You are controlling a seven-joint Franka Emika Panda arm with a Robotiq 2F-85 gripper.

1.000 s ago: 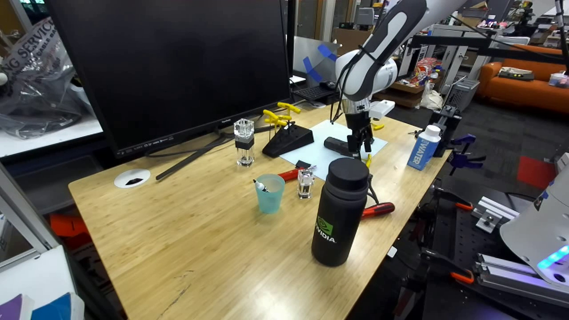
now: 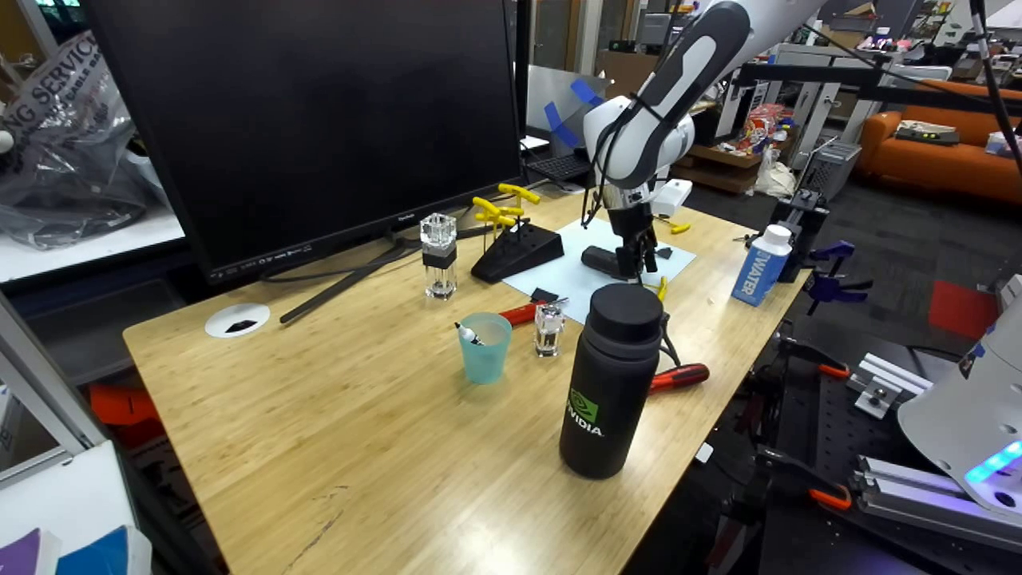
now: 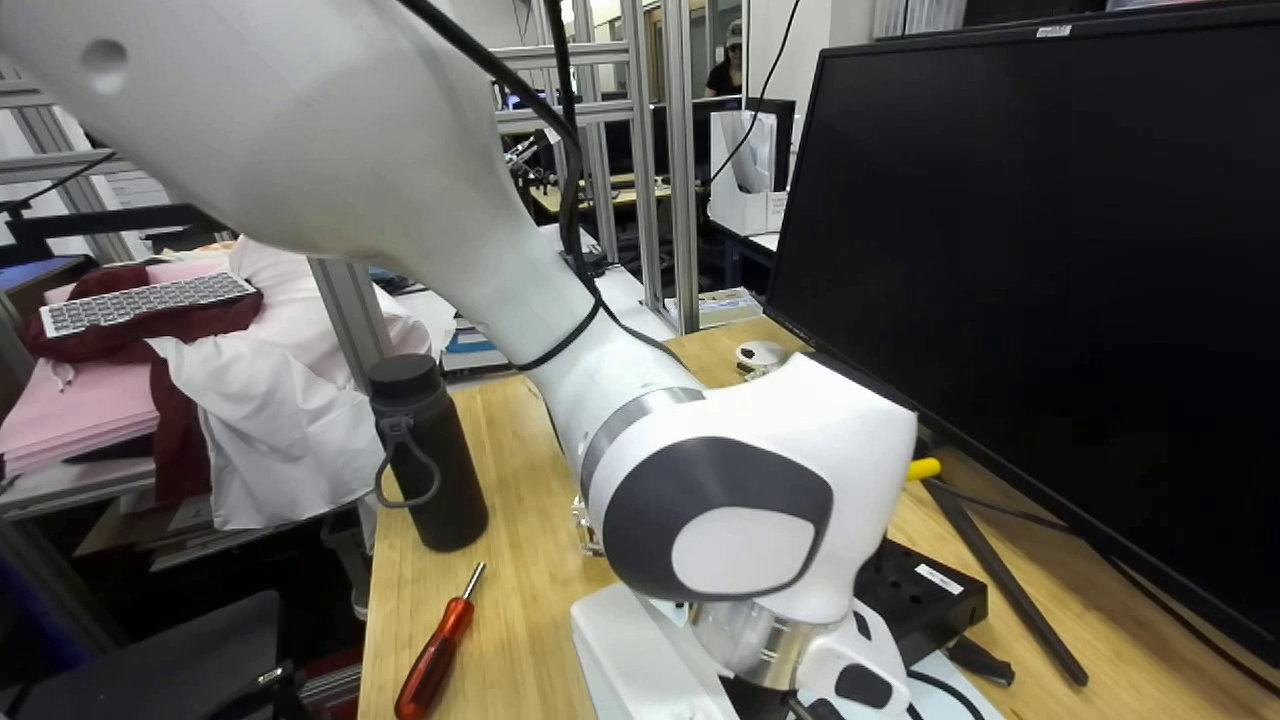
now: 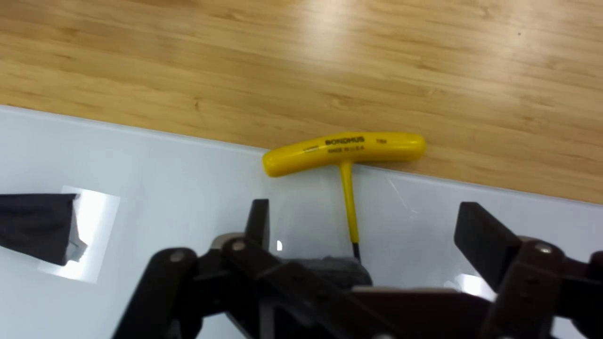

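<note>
A yellow T-handle hex key [image 4: 346, 151] lies across the edge of the pale sheet in the wrist view, its shaft running toward my gripper. The fingers [image 4: 258, 223] stand wide apart on either side of the shaft's line, and the handle is beyond their tips. A dark object [image 4: 339, 272] hides the end of the shaft, low in the gap. In exterior view 1 my gripper [image 2: 634, 268] points down over the pale sheet [image 2: 536, 279], beside a black cylindrical object [image 2: 600, 260]. In exterior view 2 the arm hides the gripper.
A black bottle [image 2: 613, 383] stands near the front edge, with a red screwdriver [image 2: 680, 378] behind it. A cup [image 2: 485, 350], clear blocks [image 2: 440, 257] and a black holder [image 2: 517, 251] with yellow handles stand leftward. A water carton [image 2: 762, 267] is at right. The table's left front is clear.
In exterior view 1 the arm and gripper have shifted a little to the left over the sheet. The objects on the table look unmoved.
</note>
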